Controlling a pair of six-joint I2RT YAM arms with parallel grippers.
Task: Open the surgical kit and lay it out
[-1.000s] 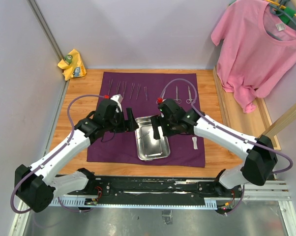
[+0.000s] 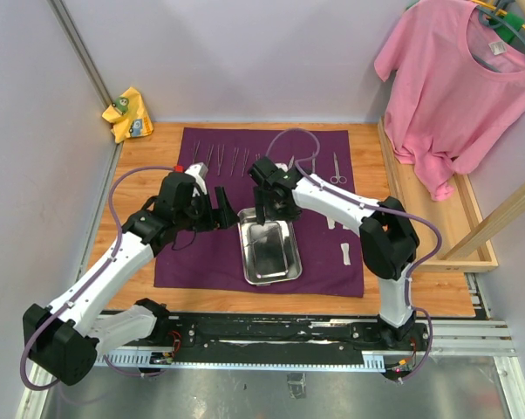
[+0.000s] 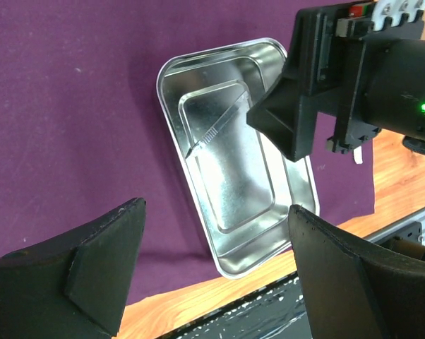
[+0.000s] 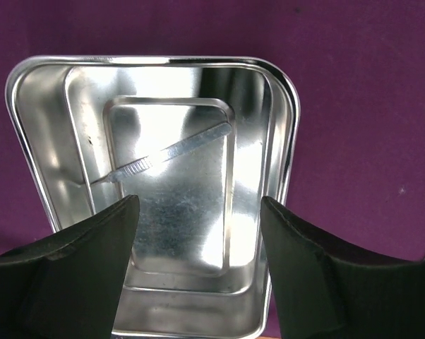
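A metal tray (image 2: pixel 255 281) rests on a purple cloth (image 2: pixel 210 269), and one slim scalpel handle (image 4: pixel 171 150) lies slantwise inside it. My right gripper is over the tray, its fingers apart and empty. To the tray's left, above the cloth, my left gripper also stands open with nothing between its fingers. Several slender steel instruments (image 2: pixel 221 159) form a row along the cloth's back part. Scissors (image 2: pixel 337 170) lie at the right end of that row. My right arm covers some of the row in the top view.
A small white item (image 2: pixel 345 253) lies on the cloth right of the tray. A yellow bag (image 2: pixel 128 115) stands at the back left corner. On the right are a wooden frame (image 2: pixel 437 218) and a hanging pink shirt (image 2: pixel 459 78). The cloth's front left is clear.
My right arm has swung left and back, bringing its gripper from the tray's right side over its back part. The left gripper has shifted slightly left.
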